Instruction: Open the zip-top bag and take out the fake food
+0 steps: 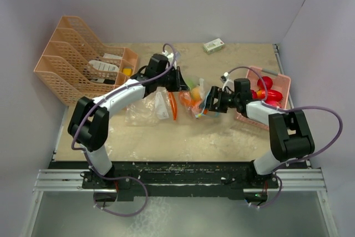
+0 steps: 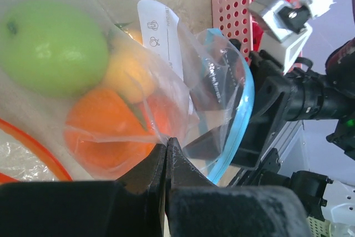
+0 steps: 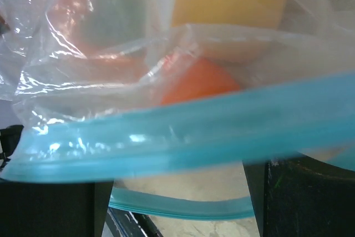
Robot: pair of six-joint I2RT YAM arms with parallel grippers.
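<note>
The clear zip top bag with a blue zip holds a green fruit, a yellow one, orange pieces and a white label. My left gripper is shut at the bag's left part, the thin plastic meeting its fingertips; whether plastic is between them is hard to tell. My right gripper is open at the zip end, with the blue strip across and above its fingers and a second strip lower between them.
A pink basket with red items stands at right, a tan slotted rack at back left. Loose plastic and orange strips lie below the left gripper. A small box is at the back; the front table is clear.
</note>
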